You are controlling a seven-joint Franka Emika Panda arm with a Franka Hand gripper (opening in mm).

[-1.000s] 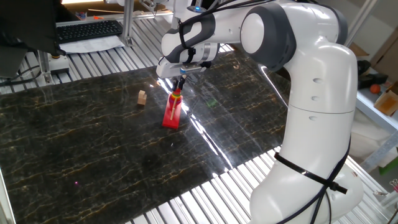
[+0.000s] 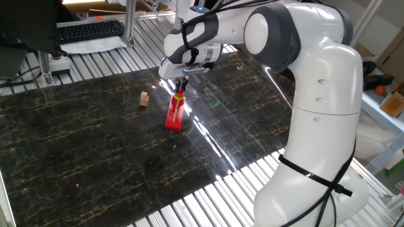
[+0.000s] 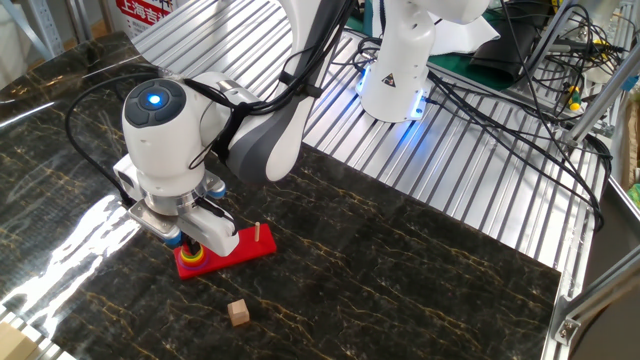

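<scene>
A red base board [image 2: 173, 120] lies on the dark marbled table, with one bare wooden peg [image 3: 257, 232] upright near one end. At its other end are coloured rings, a yellow one [image 3: 192, 256] among them, with red and purple showing around it. My gripper [image 2: 181, 88] points down right over these rings, its dark fingertips at or just above them. In the second exterior view the hand covers much of the fingers, so whether they are open or closed around something cannot be made out.
A small light wooden block [image 3: 238, 312] sits apart from the board on the table. Bare tabletop spreads widely around both. A keyboard [image 2: 90, 31] rests on the slatted metal surface beyond the table edge.
</scene>
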